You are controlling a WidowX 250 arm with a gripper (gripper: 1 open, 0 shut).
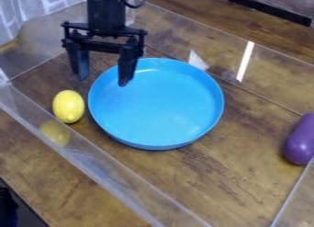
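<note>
My black gripper (103, 63) hangs at the upper left, open, its two fingers spread above the back-left rim of a round blue plate (160, 107), with nothing between them. A yellow egg-shaped object (69, 106) rests on the wooden surface left of the plate, below the gripper in the view. A purple elongated object (299, 140) lies at the far right edge.
Clear transparent walls border the area at left and along the lower left. The wooden surface (208, 175) is bare in front of and behind the plate, and between the plate and the purple object.
</note>
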